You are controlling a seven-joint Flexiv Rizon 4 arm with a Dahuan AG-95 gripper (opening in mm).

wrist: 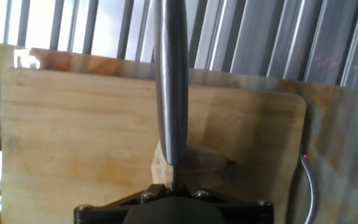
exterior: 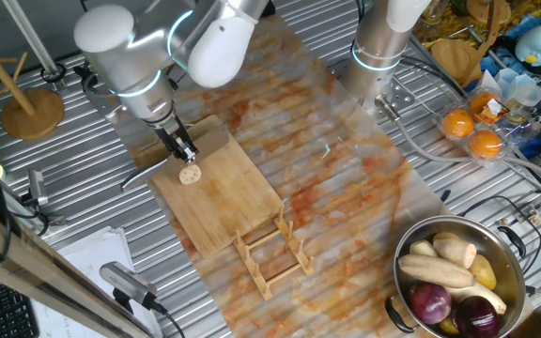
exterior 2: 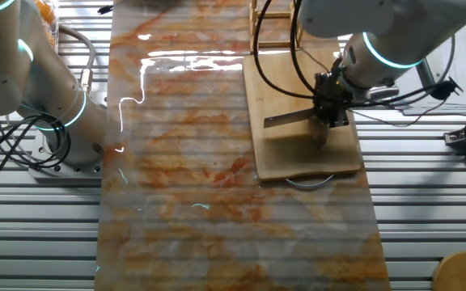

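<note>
My gripper (exterior: 184, 150) is shut on a metal knife (wrist: 171, 81), above the far end of a wooden cutting board (exterior: 224, 197). To the left in exterior view 1 runs the knife's curved handle (exterior: 144, 176); its flat blade (exterior 2: 288, 118) reaches out the other way. Right at the knife is a pale lotus root (wrist: 207, 167) whose holed cut face (exterior: 190, 176) points toward the front. In the wrist view the knife crosses over the root and hides part of it. How deep the blade sits in the root, and whether the root rests on the board, I cannot tell.
A small wooden rack (exterior: 275, 258) stands at the board's near end. At the lower right is a steel pot (exterior: 407, 282) of vegetables. The base of my own arm (exterior: 378, 61) stands beyond the marbled mat (exterior: 346, 188), whose middle is clear.
</note>
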